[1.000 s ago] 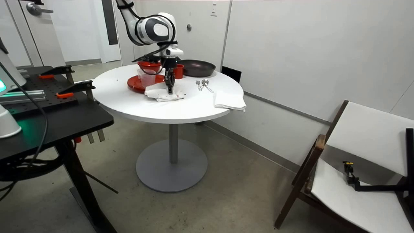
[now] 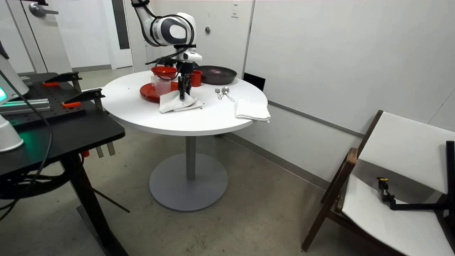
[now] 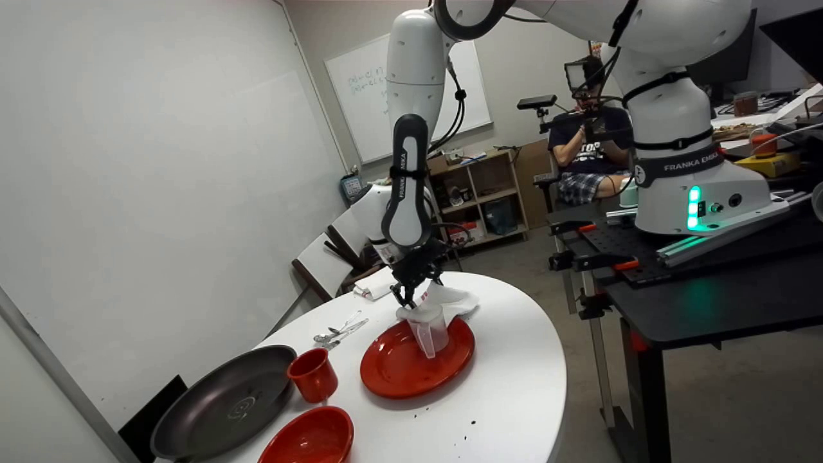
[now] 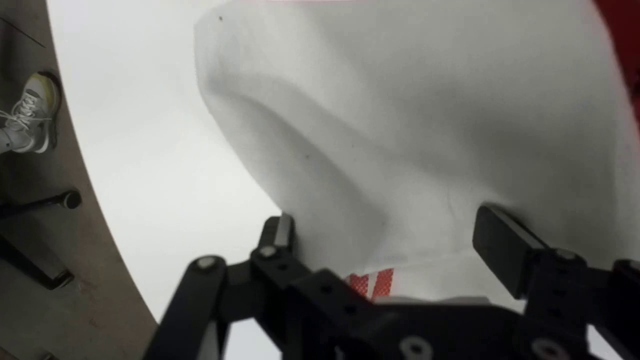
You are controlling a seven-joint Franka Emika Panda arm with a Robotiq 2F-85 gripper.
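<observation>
A white cloth (image 2: pixel 172 102) lies loosely folded on the round table beside the red plate (image 2: pixel 149 92). In the wrist view, the cloth (image 4: pixel 384 120) fills most of the picture, and red stripes show near its lower part. My gripper (image 2: pixel 182 97) points down at the cloth. Its black fingers (image 4: pixel 504 249) stand well apart, with cloth stretching across the space between and beyond them; whether they touch it cannot be told. A clear measuring cup (image 3: pixel 429 332) rests on the red plate, close to the gripper (image 3: pixel 420 299).
A red bowl (image 3: pixel 312 440), red mug (image 3: pixel 314 375) and dark pan (image 3: pixel 231 401) occupy one side of the table. Metal utensils (image 2: pixel 223 92) and another folded white cloth (image 2: pixel 252 110) lie on the other. Bare tabletop (image 2: pixel 200 123) shows in front.
My gripper has shifted slightly left and up in the exterior view. The cloth's near side now reaches farther forward and left, and its folds look different; the fingers now stand apart.
</observation>
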